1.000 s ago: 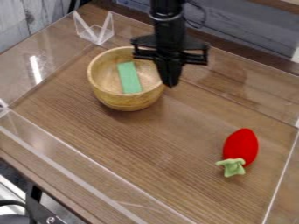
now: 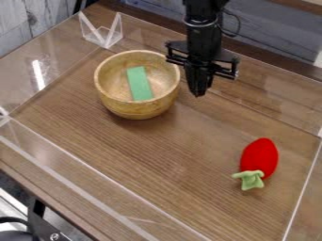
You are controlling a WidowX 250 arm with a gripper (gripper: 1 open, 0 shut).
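Note:
My black gripper [image 2: 197, 85] hangs over the table at the upper middle, just right of a wooden bowl [image 2: 168, 105]. Its fingertips point down and look close together, with nothing visible between them. Inside the bowl lies a green block [image 2: 138, 83]. A red strawberry-like object [image 2: 259, 157] with green leaves lies at the lower right of the table.
A clear wireframe object [image 2: 101, 30] stands at the back left. The middle and front of the wooden table [image 2: 138, 174] are bare, as is the area at the right behind the red object.
The arm moved right slightly. The bowl, block and red object look unchanged.

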